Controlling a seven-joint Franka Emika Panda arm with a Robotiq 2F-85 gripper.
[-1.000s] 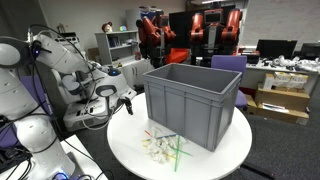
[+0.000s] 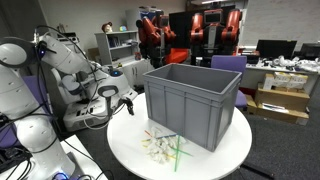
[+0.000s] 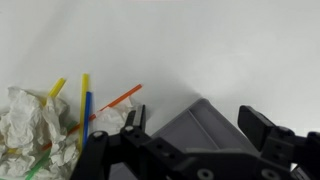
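Observation:
My gripper [image 2: 129,102] hangs above the left side of the round white table [image 2: 125,150], left of a large grey bin [image 2: 185,112]. In the wrist view its two black fingers stand wide apart, so the gripper is open, with nothing between them. Crumpled white papers [image 2: 158,150] and thin coloured sticks lie in a loose heap in front of the bin. From the wrist, the papers [image 3: 25,125] appear at left with a yellow stick [image 3: 84,105], a blue stick [image 3: 87,112] and an orange stick [image 3: 126,96]. A green stick [image 2: 178,155] lies at the heap's right.
The tall bin [image 3: 190,132] takes up much of the table, and its walls rise close to the gripper. Bare tabletop [image 3: 230,50] shows at the table's left and front. A purple chair [image 2: 229,63] and cardboard boxes [image 2: 283,103] are behind.

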